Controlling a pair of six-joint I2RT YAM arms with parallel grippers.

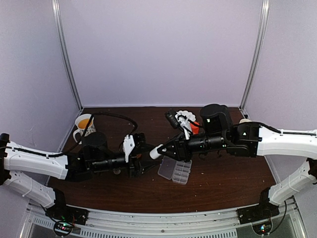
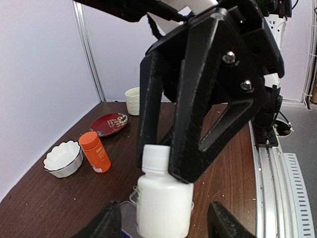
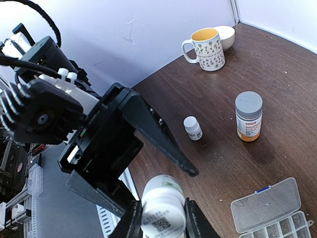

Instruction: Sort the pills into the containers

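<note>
A white pill bottle [image 1: 156, 151] [image 2: 163, 208] [image 3: 163, 215] is held in the air between both arms. My right gripper [image 1: 163, 148] is shut on it, its fingers at the capped end in the left wrist view. My left gripper [image 1: 147, 155] has its fingers apart, one either side of the bottle's body. Below lies a clear compartment box [image 1: 181, 172] [image 3: 275, 230] with its lid [image 3: 262, 203] open.
On the table stand an orange bottle [image 2: 96, 154], a white bowl [image 2: 63, 163], a red plate [image 2: 109, 128], a grey-lidded bottle [image 3: 248, 124], a small white bottle [image 3: 193, 130] and a mug [image 3: 210, 54]. The table's front is clear.
</note>
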